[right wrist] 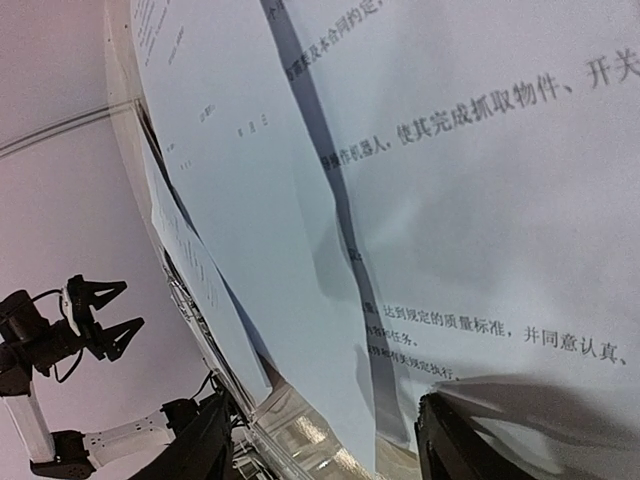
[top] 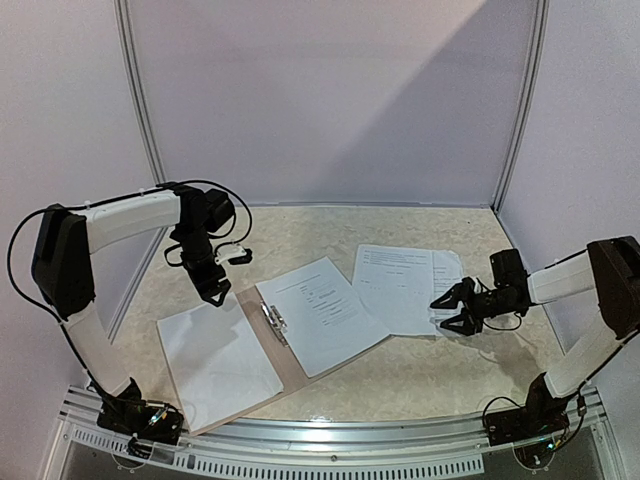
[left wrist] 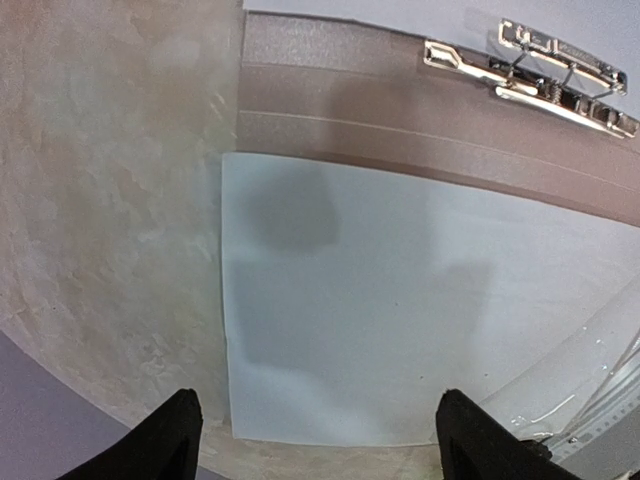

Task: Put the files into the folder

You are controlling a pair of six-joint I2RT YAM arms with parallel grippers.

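Note:
An open tan folder with a metal clip lies left of centre, white paper on both halves. To its right, loose printed sheets overlap, a narrower strip showing at their right. My left gripper hangs open above the folder's left half, nothing between its fingers; its wrist view shows blank paper. My right gripper is low at the right edge of the loose sheets, fingers apart. In the right wrist view its fingertips frame a sheet edge; whether it touches the paper is unclear.
Bare table lies behind the papers and in front at the right. Pale walls stand at the sides and back; a metal rail runs along the front edge.

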